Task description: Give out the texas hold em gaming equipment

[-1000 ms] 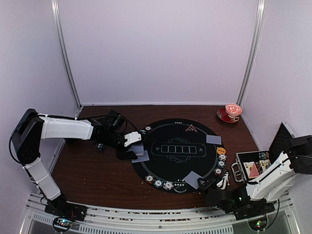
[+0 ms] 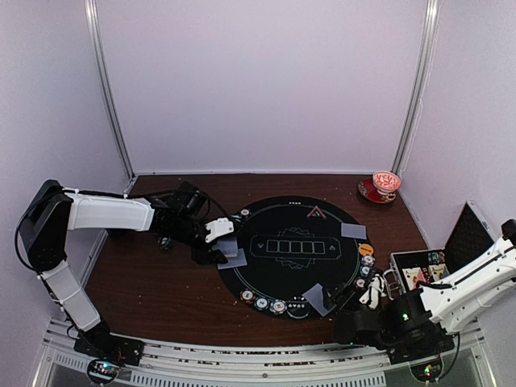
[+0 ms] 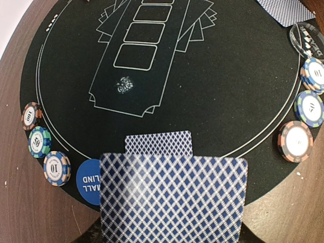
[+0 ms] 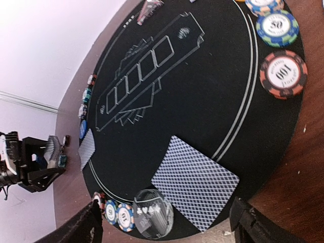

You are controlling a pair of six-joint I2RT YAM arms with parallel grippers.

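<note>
The deck of cards (image 3: 172, 197), with a blue diamond-patterned back, fills the bottom of the left wrist view, and my left gripper (image 2: 222, 250) is shut on it. Beneath and beyond it, a card (image 3: 159, 144) lies on the black poker mat (image 3: 228, 91) near its left edge. At the mat's front right my right gripper stands open, its fingers (image 4: 83, 228) apart on either side of another dealt card (image 4: 195, 182), with nothing gripped. A clear dealer disc (image 4: 153, 214) lies beside that card. More cards (image 2: 353, 230) rest at the mat's right side.
Chips (image 2: 262, 303) line the mat's front, with others by an orange disc (image 2: 366, 250). The open case (image 2: 415, 274) stands right of the mat, close to my right arm. A red cup (image 2: 386, 182) sits on a saucer at back right. Bare wood lies front left.
The right arm has shifted, its wrist slightly farther back and right and its forearm turned. My left arm holds the deck in the same spot, and the cards on the mat look unmoved.
</note>
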